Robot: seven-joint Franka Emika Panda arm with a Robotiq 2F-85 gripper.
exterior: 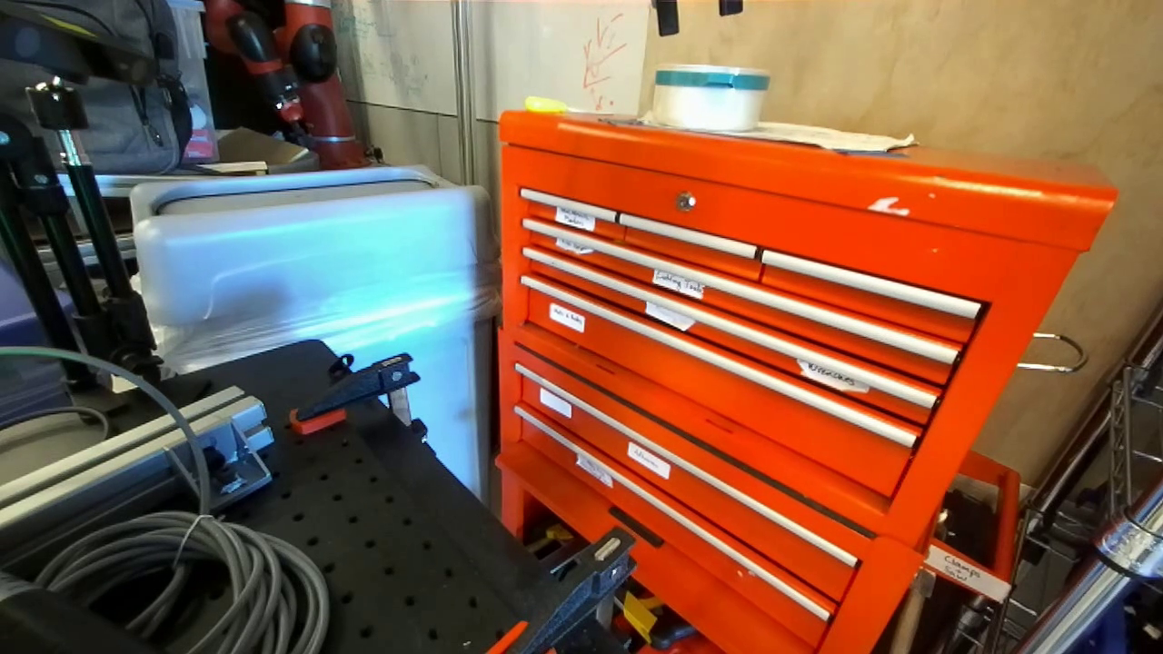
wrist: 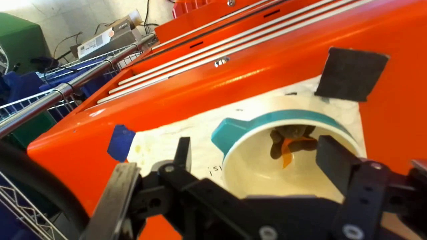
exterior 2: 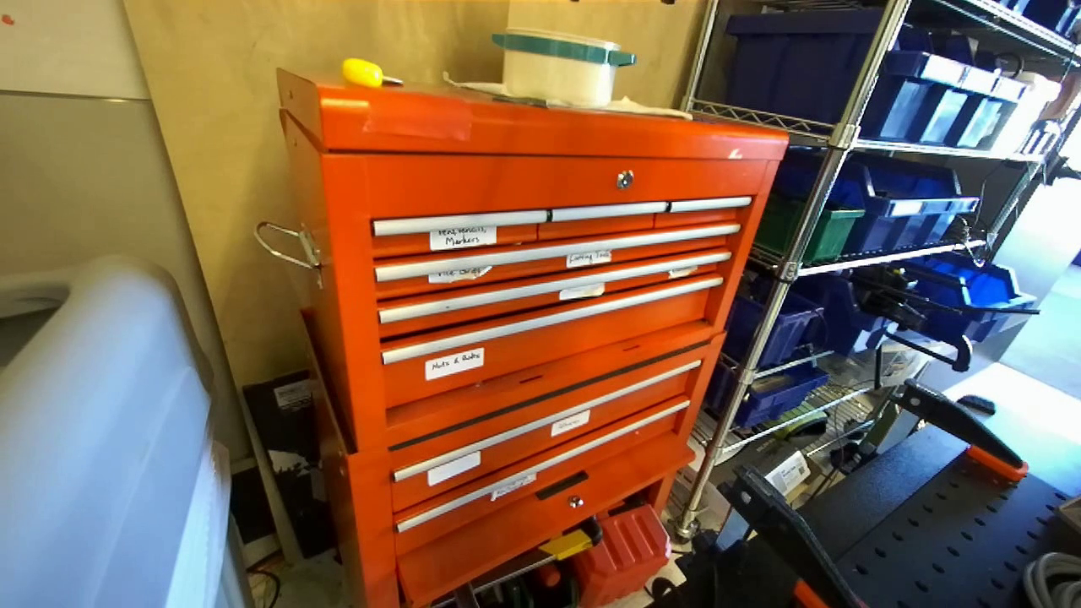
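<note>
My gripper is open, its two dark fingers wide apart with nothing held between them. In the wrist view a cream pot [wrist: 252, 166] with a teal rim and side handle lies below, partly covered by the right finger and the gripper body. A brown item with an orange piece [wrist: 286, 154] rests inside the pot. From the first exterior view, the white pot [exterior: 709, 107] stands upright on the red tool chest [exterior: 785, 163], and only my fingertips [exterior: 667, 17] show above it, clear of the rim.
White paper [wrist: 172, 134] lies under the pot, with blue tape [wrist: 121, 142] and black tape [wrist: 352, 74] at its edges. A yellow-handled tool [exterior 2: 361, 72] lies on the chest's top. Metal shelving [exterior 2: 846, 137] with blue bins stands beside the chest. The drawers look closed.
</note>
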